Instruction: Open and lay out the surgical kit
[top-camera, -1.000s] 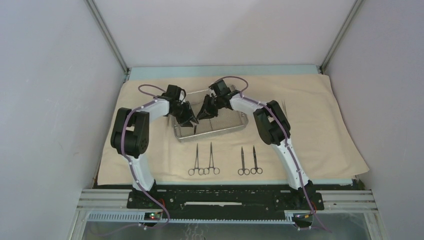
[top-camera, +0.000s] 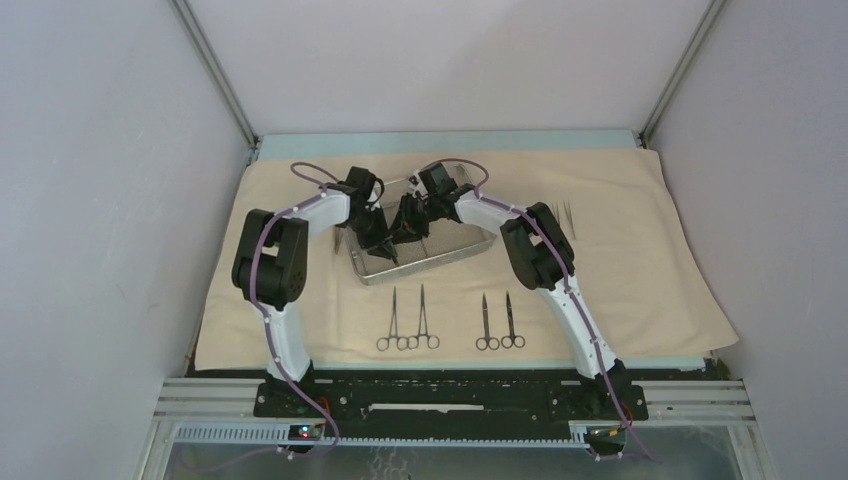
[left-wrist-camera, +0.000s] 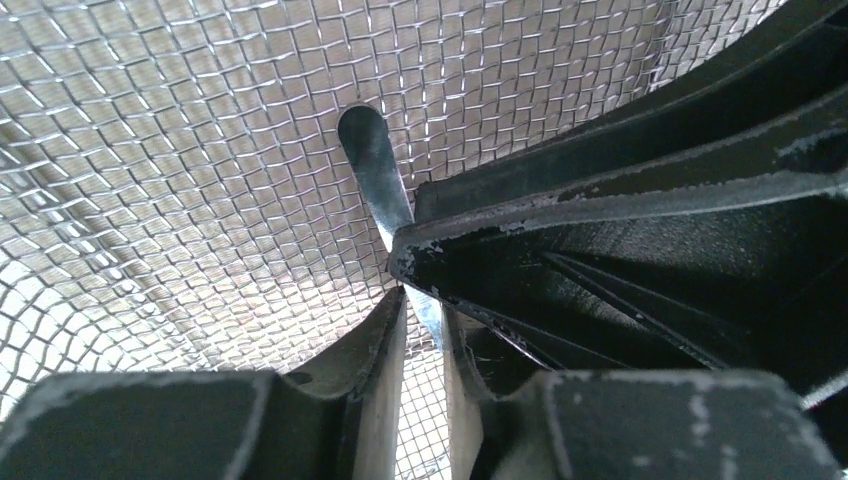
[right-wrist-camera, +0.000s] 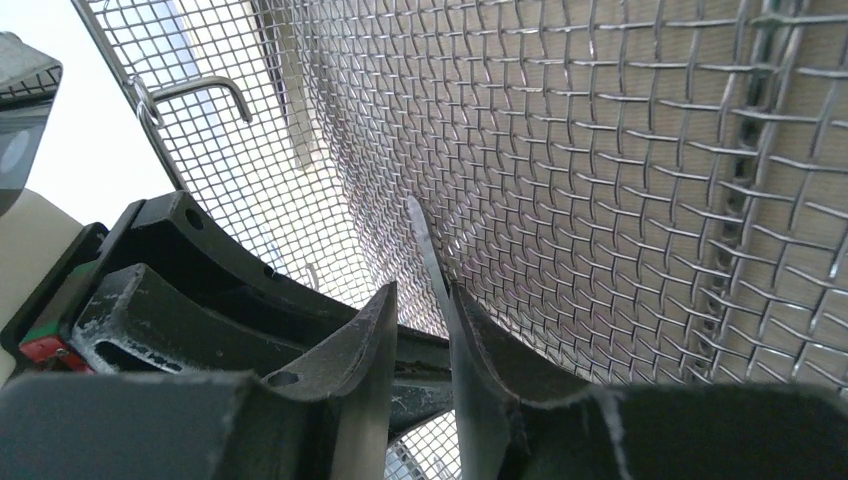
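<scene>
A wire mesh tray (top-camera: 440, 262) sits at the back centre of the cloth, with both grippers lowered into it. A slim metal instrument (left-wrist-camera: 372, 150) with a flat rounded end lies over the mesh; part of it is hidden behind the right arm's dark fingers. My left gripper is partly open, mesh showing between its fingertips, the instrument close to its right finger. In the right wrist view, a thin metal strip (right-wrist-camera: 425, 235) runs down to my right gripper, also partly open. Whether either finger pair touches the metal cannot be made out.
Two clamps (top-camera: 422, 318) and two pairs of scissors (top-camera: 510, 325) lie in front of the tray on the beige cloth (top-camera: 640, 270). Several thin instruments (top-camera: 569, 220) rest at the right. The two grippers are crowded together, leaving little room between them.
The left gripper has shifted slightly right and forward within the tray, closer to the right gripper. The right gripper has moved only a little. The instruments on the cloth have stayed put.
</scene>
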